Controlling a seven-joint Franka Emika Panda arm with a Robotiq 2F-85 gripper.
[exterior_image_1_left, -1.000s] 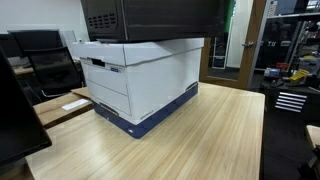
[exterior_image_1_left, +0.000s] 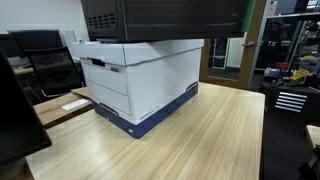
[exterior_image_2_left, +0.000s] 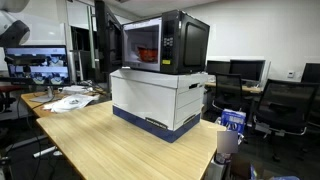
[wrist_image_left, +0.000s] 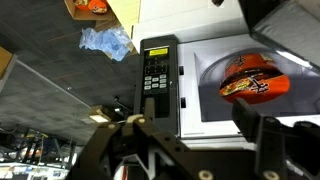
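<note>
In the wrist view, a red-orange bowl with dark markings (wrist_image_left: 252, 78) sits inside the pale microwave cavity (wrist_image_left: 208, 105). The same red bowl (exterior_image_2_left: 148, 54) shows through the front of the black microwave (exterior_image_2_left: 182, 42) in exterior view 2, where the dark door (exterior_image_2_left: 106, 40) stands swung out. My gripper reaches in from the bottom of the wrist view, its dark fingers spread with nothing seen held. The keypad panel (wrist_image_left: 157, 75) lies ahead of it. In exterior view 1 only the microwave's dark underside and side (exterior_image_1_left: 165, 18) show, the bowl hidden.
A white box with a blue base (exterior_image_2_left: 158, 105) carries the microwave on the wooden table (exterior_image_2_left: 120, 150). Table space in front of the box is clear. A blue-and-white carton (exterior_image_2_left: 232, 121) is at the right edge; papers (exterior_image_2_left: 72, 103) lie at the back left.
In exterior view 1, the dark shape with a green edge beside the microwave has shifted to the right. The box and the table have stayed put.
</note>
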